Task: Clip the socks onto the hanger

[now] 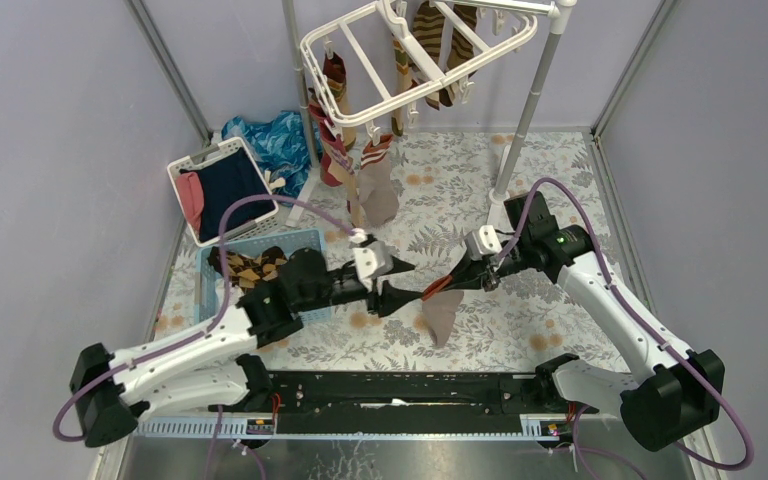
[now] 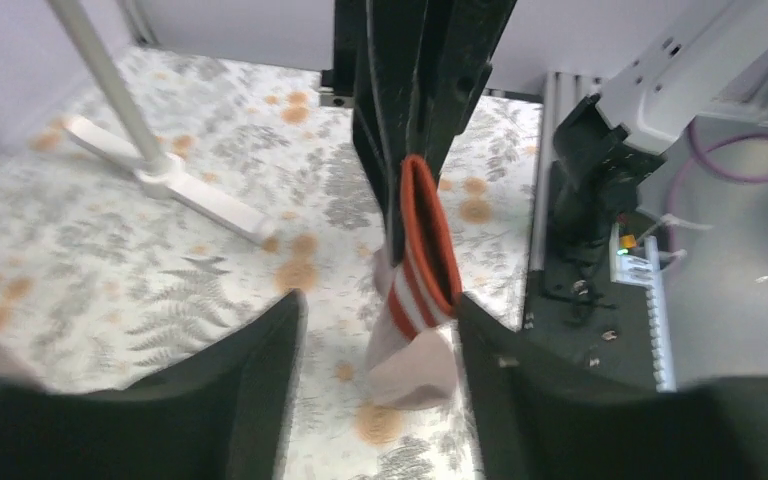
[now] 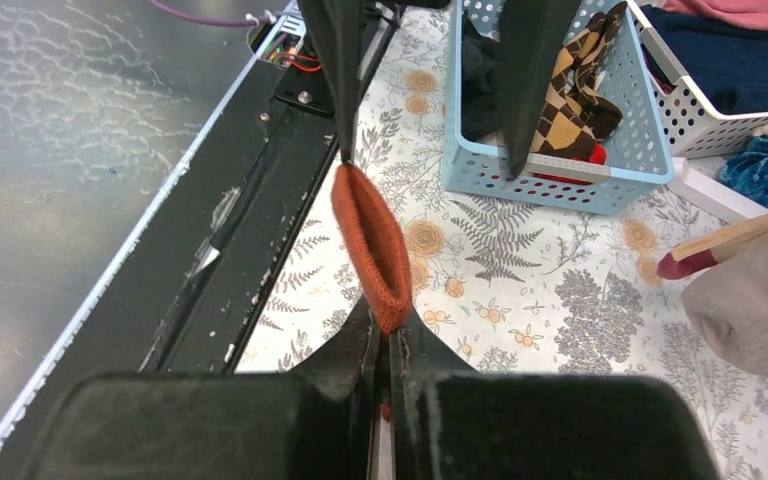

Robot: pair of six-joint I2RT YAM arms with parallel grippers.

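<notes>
A grey sock with a striped red cuff [image 1: 438, 310] hangs at the centre, below and between the grippers. My right gripper [image 1: 450, 282] is shut on its cuff, seen in the right wrist view as an orange band [image 3: 370, 240]. My left gripper [image 1: 400, 280] is part open just left of the cuff; in the left wrist view its blurred fingers flank the sock [image 2: 410, 370], apart from each other. The white hanger [image 1: 380, 105] at the top carries several socks on clips, including a grey one [image 1: 378, 190].
A blue basket of patterned socks [image 3: 560, 185] stands at the left, with a white basket [image 1: 270, 208] of dark cloth behind it and blue plastic [image 1: 270, 140] at the back. The right pole [image 1: 525, 120] stands behind my right arm.
</notes>
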